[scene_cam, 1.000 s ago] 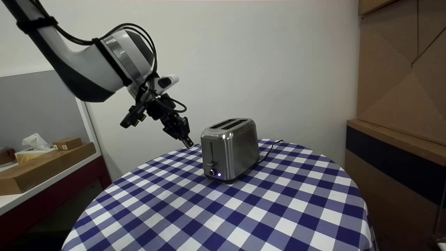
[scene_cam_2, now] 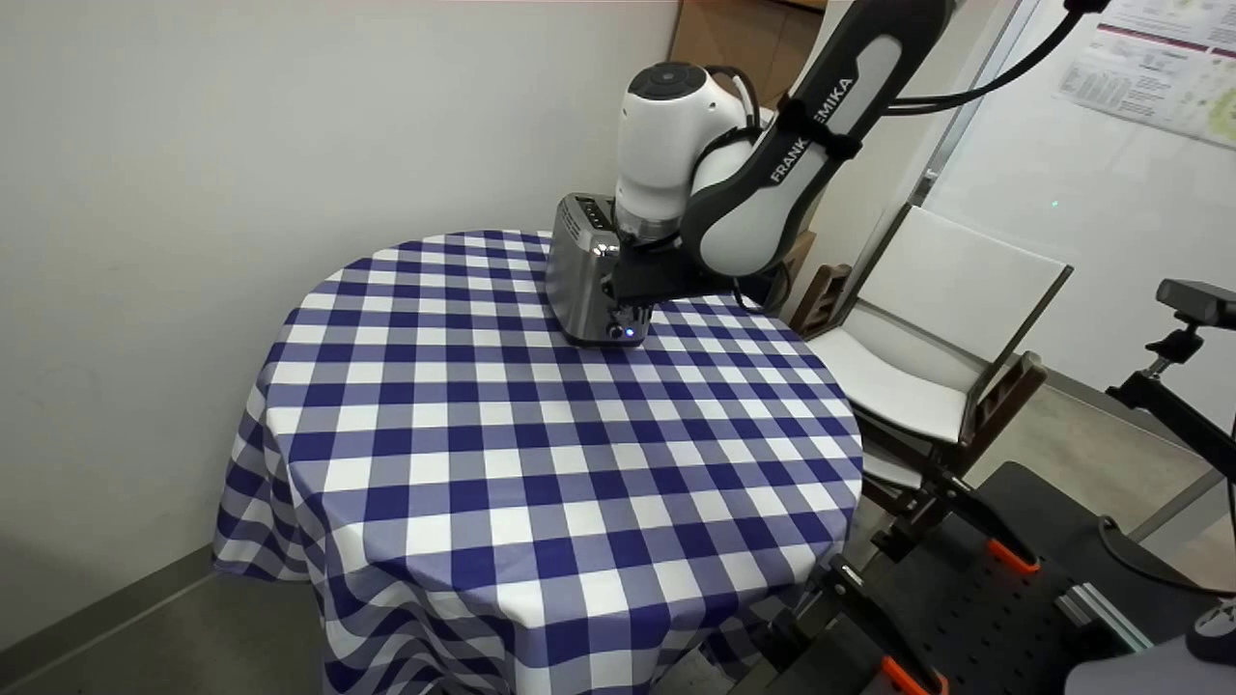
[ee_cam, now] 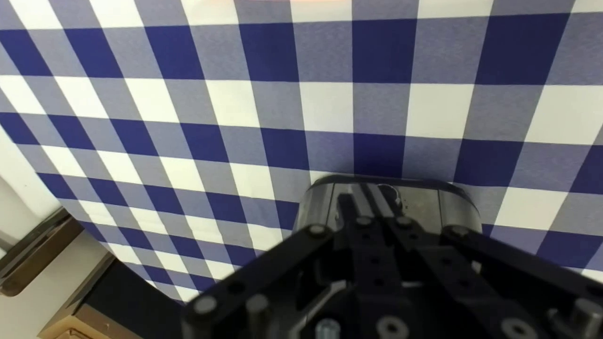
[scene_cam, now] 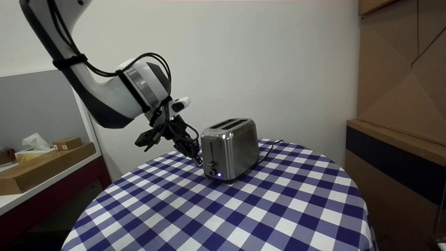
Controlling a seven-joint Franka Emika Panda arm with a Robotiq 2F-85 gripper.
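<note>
A silver two-slot toaster (scene_cam: 242,146) stands upright on the checked tablecloth. Its front end carries a lever (scene_cam: 212,163), a dark knob (scene_cam: 213,172) and a lit indicator. My gripper (scene_cam: 199,162) is low at that front end, its tips close to the lever and knob; whether they touch cannot be told. In the wrist view the fingers (ee_cam: 362,204) lie side by side, shut, with nothing seen between them, over the toaster's end panel (ee_cam: 421,203). From the second exterior view the arm hides my fingertips and part of the toaster (scene_cam_2: 575,272).
The blue-and-white tablecloth (scene_cam_2: 487,463) is otherwise bare, with wide free room on the table. A power cord (scene_cam: 271,150) runs from behind the toaster. A wall rises behind the table, and a white chair (scene_cam_2: 915,347) stands beside it.
My arm and gripper have come down and to the right in the first exterior view, from above the toaster's knob level to close beside its front end. The toaster has not moved.
</note>
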